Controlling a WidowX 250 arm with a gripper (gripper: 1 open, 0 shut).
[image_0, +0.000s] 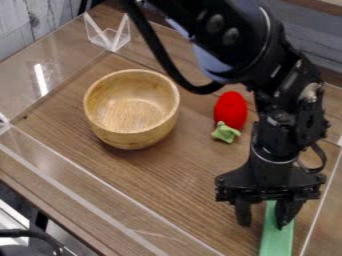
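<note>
My black gripper is low at the lower right, over the upper end of a long green object lying on the table. Its fingertips are at that object's near top; whether they touch or hold it is hidden. A red rounded object and a small light green piece lie behind the arm, to its left.
A wooden bowl stands at the upper left, with a clear wire or plastic item beyond it. The table's middle and lower left are bare, with a rail and cables at the lower left edge.
</note>
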